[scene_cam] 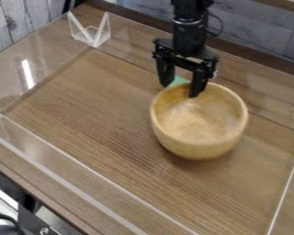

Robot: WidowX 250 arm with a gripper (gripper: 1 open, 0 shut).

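My black gripper (pixel 184 73) is low over the back rim of a large tan bowl (pixel 198 130), at the top centre of the view, its two fingers spread open. A small green object (pixel 175 83) lies just behind the bowl, beside the left finger and partly hidden by it and the bowl. Whether the fingers touch it I cannot tell.
The wooden table (pixel 70 138) is clear to the left and in front of the bowl. A clear plastic V-shaped holder (pixel 91 29) stands at the back left, near the table's edge.
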